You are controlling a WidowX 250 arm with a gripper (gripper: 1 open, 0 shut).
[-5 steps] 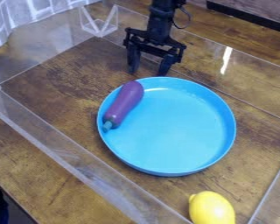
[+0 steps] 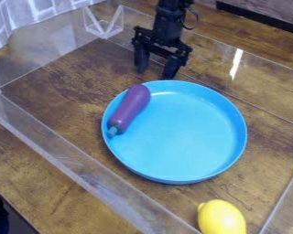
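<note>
The black gripper (image 2: 160, 57) points down at the top middle, just behind a blue plate (image 2: 186, 132), its two fingers apart and low over the wooden surface, open with nothing visible between them. A purple eggplant (image 2: 132, 105) lies on the left part of the plate, its stem toward the front. A yellow lemon (image 2: 222, 218) lies on the wood at the front right, apart from the plate.
The wooden floor (image 2: 51, 91) is bare to the left of the plate and at the back right. Clear walls or edges run along the left, back and right sides.
The gripper has shifted and turned slightly, its right finger a little lower and closer in. The eggplant, plate and lemon have not moved.
</note>
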